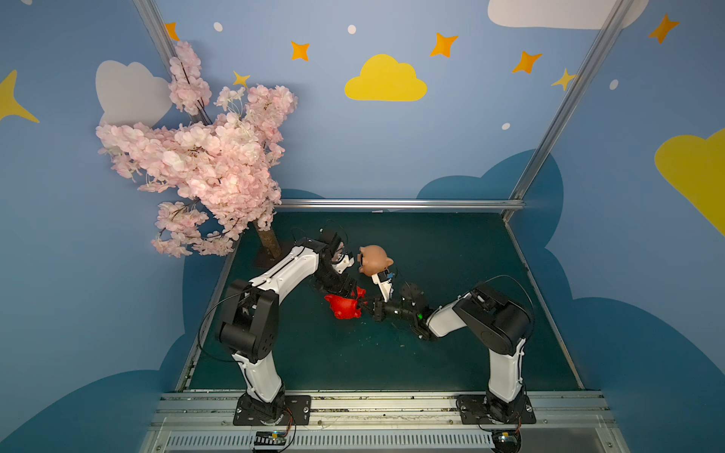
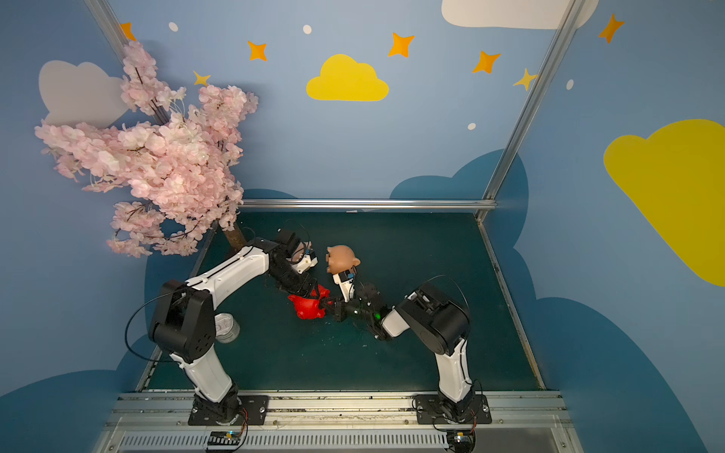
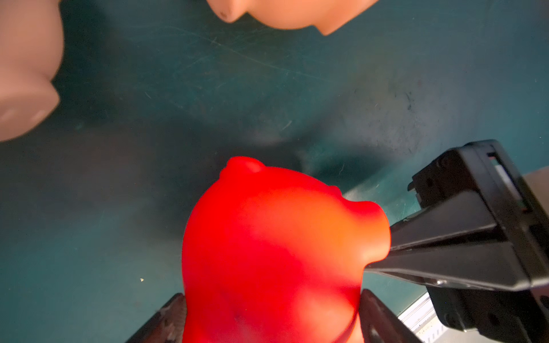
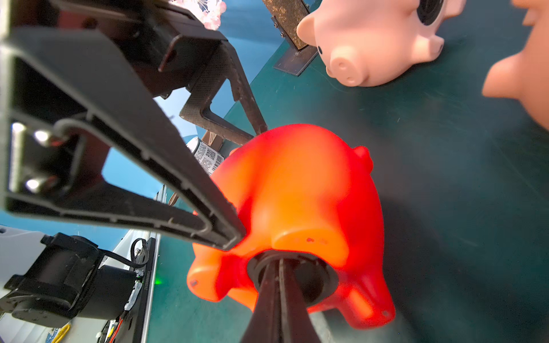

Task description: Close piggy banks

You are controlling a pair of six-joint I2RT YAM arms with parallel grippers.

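Note:
The red piggy bank [image 4: 320,183] has its belly turned toward my right gripper, with a black plug [image 4: 320,280] in a round opening. My right gripper is shut, nothing showing between its fingers, its tips in front of or against that plug; exact contact cannot be told. The left gripper stands open around the red bank's body, one finger [image 3: 165,320] on each side. A pale pink piggy bank [image 4: 371,43] lies beyond, part of a black plug [image 4: 429,8] showing. Behind the grippers is a tan piggy bank [image 1: 375,260].
A tree with pink blossoms [image 1: 219,158] stands at the back left, its base [image 4: 297,60] on the floor. A clear round container [image 2: 225,327] sits beside the left arm. The green floor [image 1: 468,249] is otherwise bare at the right and back.

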